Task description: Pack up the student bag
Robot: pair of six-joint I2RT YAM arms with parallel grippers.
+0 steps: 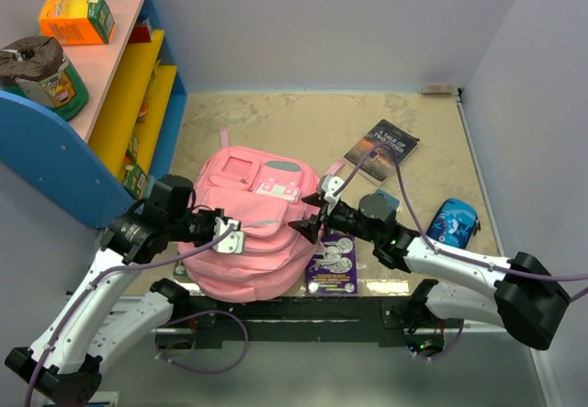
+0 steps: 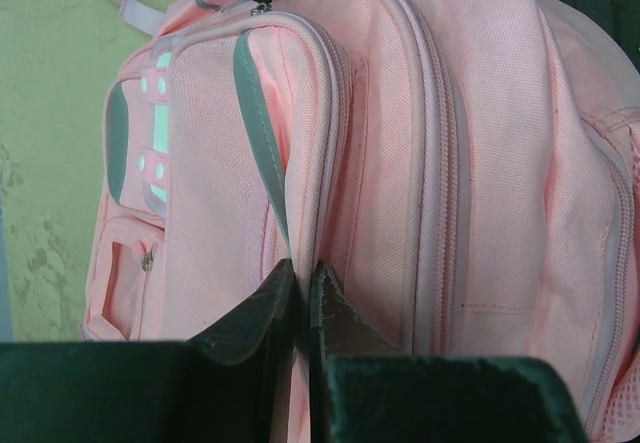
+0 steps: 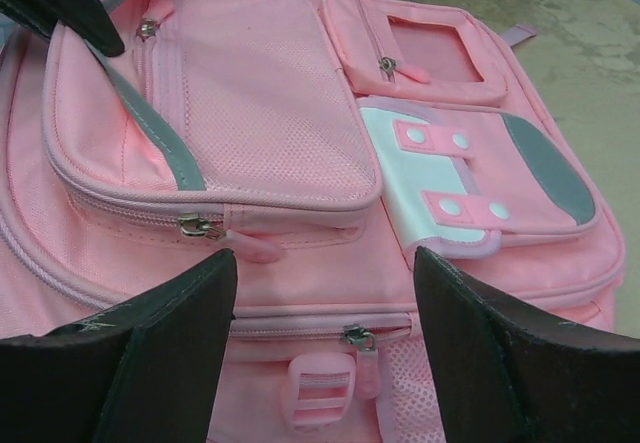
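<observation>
The pink backpack (image 1: 248,260) lies on the work surface, front pockets upward. My left gripper is shut on the rim of its front pocket (image 2: 220,143), fabric and piping squeezed between the fingers. My right gripper (image 1: 309,216) stands open at the bag's right side; in the right wrist view its fingers (image 3: 160,353) are over the pink fabric, nothing clearly between them. That view also shows the front pocket (image 3: 230,103) and a dark finger at its top left corner.
A purple book (image 1: 331,276) lies right of the bag, a dark book (image 1: 386,145) behind it, a blue case (image 1: 455,223) at far right. A shelf unit (image 1: 37,145) with boxes stands left. The back middle surface is bare.
</observation>
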